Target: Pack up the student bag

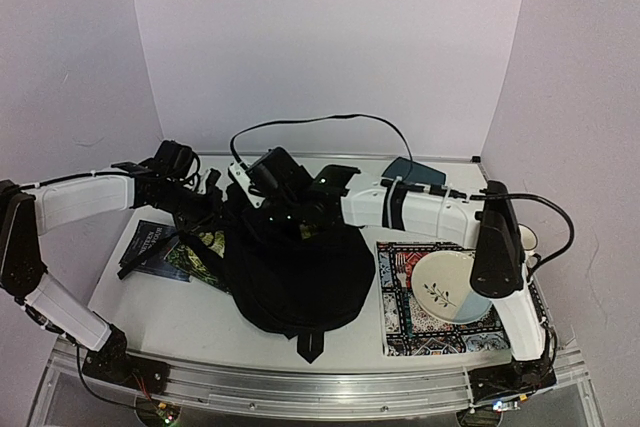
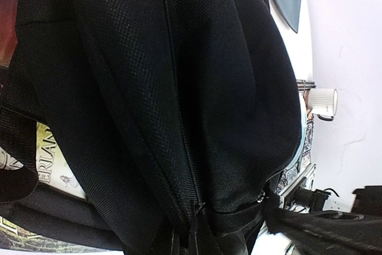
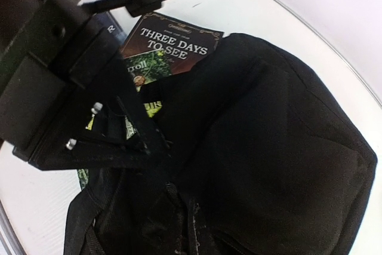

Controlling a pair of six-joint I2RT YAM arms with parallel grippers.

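The black backpack [image 1: 300, 282] lies in the middle of the table, its strap to the left. At its upper left edge, my left gripper is shut on the black cloth, where a seam runs to its fingertips. My right gripper is close by over the bag, its fingers together; whether cloth or a zipper is between them is too dark to tell. Left of the bag are a dark blue book [image 1: 155, 247] and a green book [image 1: 205, 257]. A brown book, "Three Days to See" [image 3: 173, 37], shows in the right wrist view.
On the right, a patterned mat [image 1: 395, 332] bears a plate [image 1: 440, 282] and a fork, with a white mug [image 1: 527, 238] beside it. A dark blue flat item [image 1: 415, 171] is at the back. Bare table lies at the front left.
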